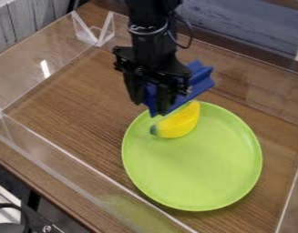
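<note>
My black gripper (159,84) hangs over the upper part of a green plate (190,168), holding a blue object (194,77) that reaches out to the right of it. Just below, a yellow banana-like item (178,122) lies on the plate's back edge. The fingertips are dark and partly overlap the blue object, so their exact grip is hard to see.
The wooden table (66,109) is clear to the left. A white object (93,29) stands at the back left. Clear edging runs along the near left side, with a black cable beyond it at the bottom left.
</note>
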